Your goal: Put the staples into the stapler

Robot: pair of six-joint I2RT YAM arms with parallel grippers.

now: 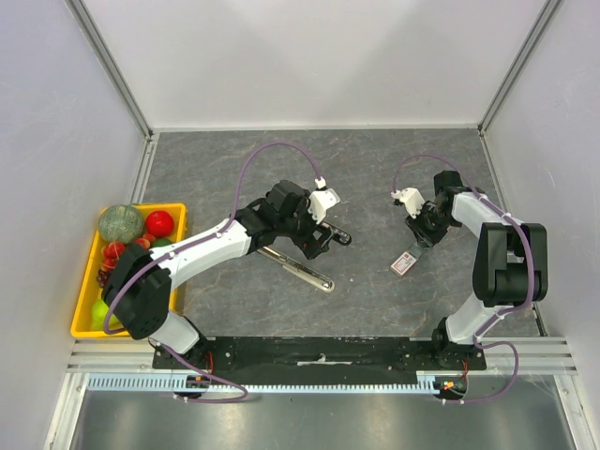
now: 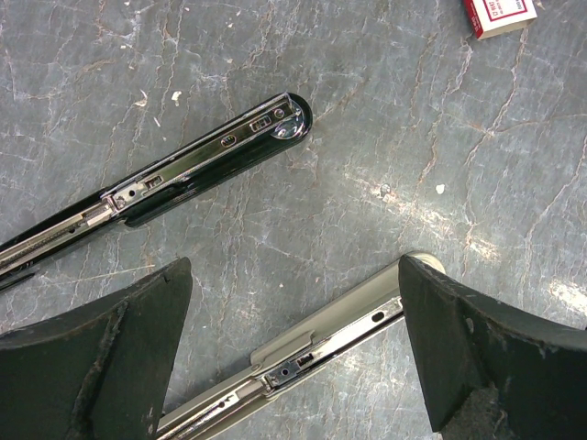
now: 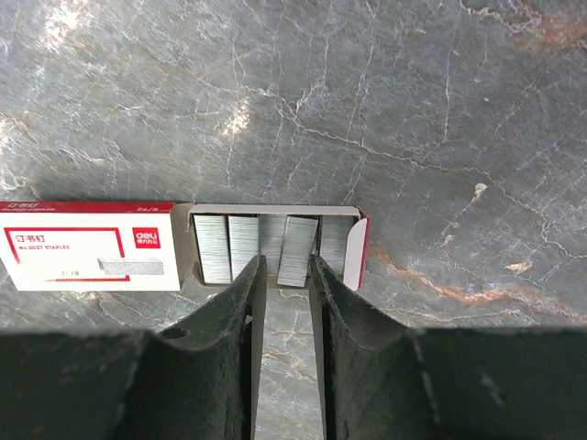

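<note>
The red-and-white staple box lies on the table with its inner tray slid out, showing several silver staple strips. My right gripper is shut on one strip, which sits slightly tilted among the others in the tray. In the left wrist view a black stapler and a beige one lie roughly parallel, their long metal channels facing up. Above them my left gripper hangs open and empty; its right finger hides part of the beige stapler.
A yellow crate of toy fruit stands at the far left, beside the left arm. Between the staplers and the staple box the grey tabletop is clear, as is its back half.
</note>
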